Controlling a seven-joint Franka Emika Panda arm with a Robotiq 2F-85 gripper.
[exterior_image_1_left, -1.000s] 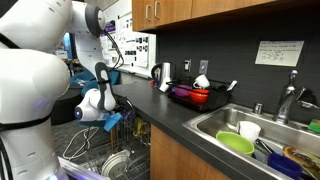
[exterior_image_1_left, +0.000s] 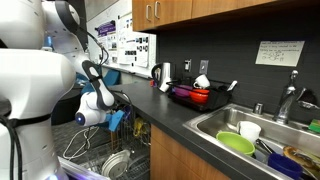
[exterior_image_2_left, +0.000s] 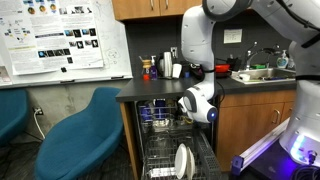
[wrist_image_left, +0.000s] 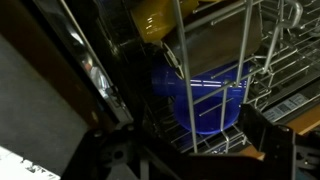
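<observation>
My gripper stands open in the wrist view, its dark fingers wide apart at the lower edge. Beyond them a blue cup (wrist_image_left: 206, 98) lies in the wire dish rack (wrist_image_left: 245, 45), with white rack wires crossing in front of it. No object shows held between the fingers. A brownish flat piece (wrist_image_left: 222, 48) and a yellow item (wrist_image_left: 152, 18) sit above the cup in that view. In exterior view 2, my arm's white wrist (exterior_image_2_left: 200, 101) is low over the open dishwasher, where the fingertips are hard to make out.
White plates (exterior_image_2_left: 184, 160) stand in the lower rack. The dark countertop (exterior_image_1_left: 170, 110) borders the arm's working space. Farther along are a red bowl (exterior_image_1_left: 200, 96), the sink (exterior_image_1_left: 215, 120) and a green bowl (exterior_image_1_left: 236, 143).
In exterior view 1, my arm's wrist has shifted a little to the right, toward the counter. The plates and the things on the counter look unmoved.
</observation>
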